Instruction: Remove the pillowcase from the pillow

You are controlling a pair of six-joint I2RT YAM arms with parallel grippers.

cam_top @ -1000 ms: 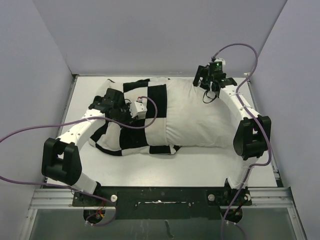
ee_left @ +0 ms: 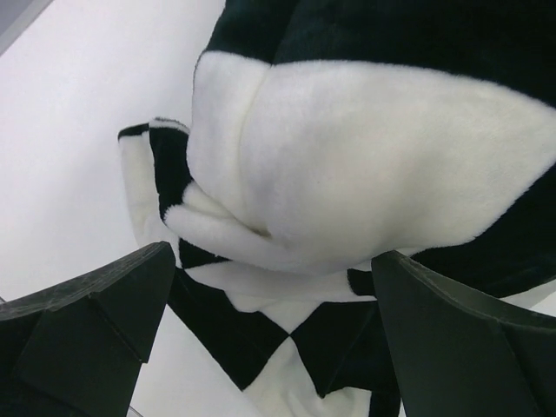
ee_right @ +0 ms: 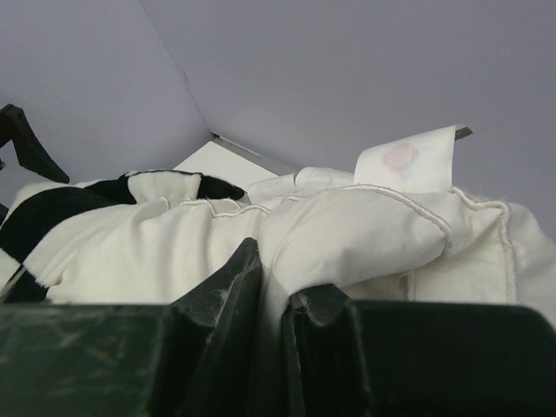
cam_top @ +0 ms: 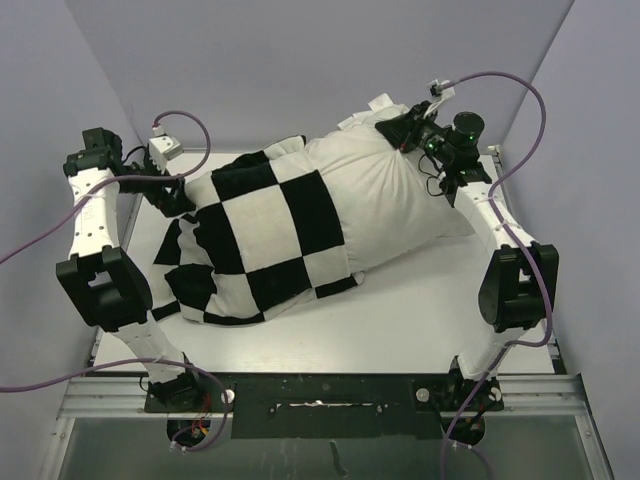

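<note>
The white pillow [cam_top: 420, 215] fills the right of the top view, its upper part lifted and tilted. My right gripper [cam_top: 392, 138] is shut on its white fabric, which bunches between the dark fingers in the right wrist view. Around the pillow's left part lies the black-and-white checkered pillowcase [cam_top: 270, 260], spreading in folds to the left. My left gripper [cam_top: 178, 200] stands open at the case's upper left edge. Between its fingers, the left wrist view shows fuzzy checkered cloth [ee_left: 287, 287], not gripped.
The white table [cam_top: 420, 330] is bare in front of the pillow. Grey walls [cam_top: 290, 70] close off the back and both sides. Purple cables [cam_top: 545, 210] loop from both arms.
My left gripper has moved left from above the pillowcase to its left edge. The right gripper has gone from open to shut on the pillow's upper edge and lifted it; the case's left end has shifted.
</note>
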